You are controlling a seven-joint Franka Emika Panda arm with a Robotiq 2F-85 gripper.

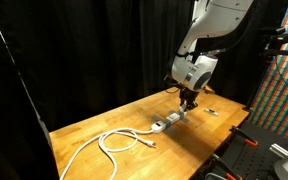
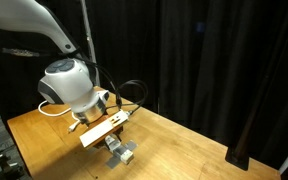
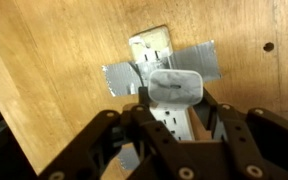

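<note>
A white power strip (image 3: 149,45) lies on the wooden table under crossing bands of grey tape (image 3: 199,62). Above the strip in the wrist view, a small white rounded block (image 3: 176,92), which looks like a plug or adapter, sits between the fingertips. My gripper is shut on it. The block covers part of the strip, so whether it touches the sockets cannot be told. From the first exterior side, the gripper (image 1: 184,108) is low over the right end of the strip (image 1: 169,122). The second exterior view shows the strip (image 2: 104,127) close to the arm.
A white cable (image 1: 96,142) loops over the table's left part, with a plug end (image 1: 147,143) loose on the wood. Small items (image 1: 211,112) lie right of the gripper. A dark frame (image 1: 254,140) borders the table. Bare wood (image 2: 184,150) extends beyond the strip.
</note>
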